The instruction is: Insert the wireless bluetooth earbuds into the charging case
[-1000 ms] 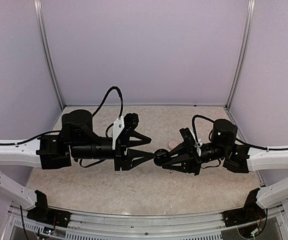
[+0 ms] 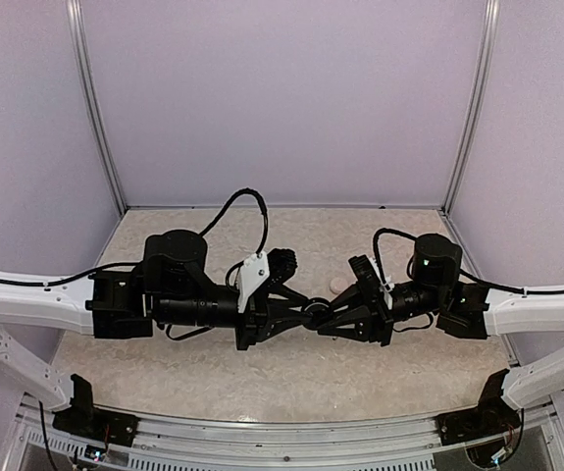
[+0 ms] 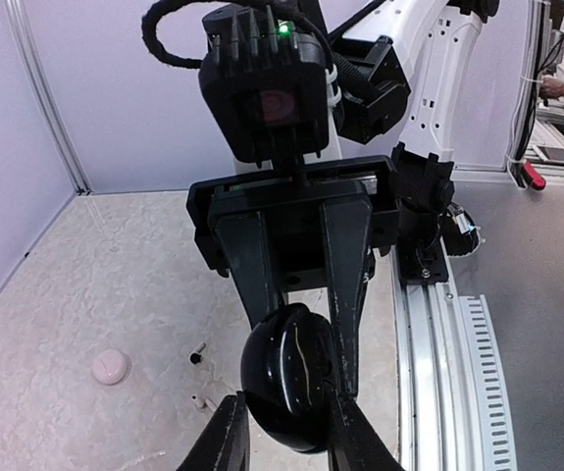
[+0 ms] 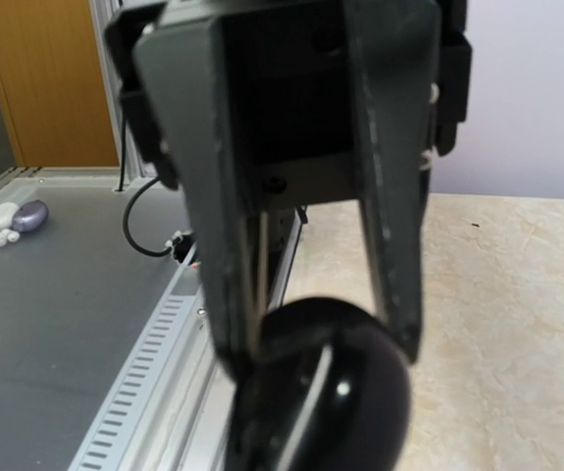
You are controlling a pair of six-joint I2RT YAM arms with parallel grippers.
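Observation:
The charging case (image 3: 286,378) is glossy, black and rounded, with a seam down its front in the left wrist view. My right gripper is shut on one end of it, holding it above the table; the case fills the lower middle of the right wrist view. My left gripper reaches the case's near end from the other side, its fingers (image 3: 225,432) apart, one at each side; whether they touch it cannot be told. On the table beyond lie a small black piece (image 3: 198,352) and a small pale piece (image 3: 204,401), perhaps earbuds, too small to tell.
A pale pink disc (image 3: 110,366) lies flat on the table (image 2: 232,378). Metal rails (image 2: 282,432) run along the front edge. Both arms meet over the middle; the table's back and front are mostly clear.
My left gripper has moved right and slightly down to the case, and its fingers have drawn closer together. The right arm and the case look nearly unmoved.

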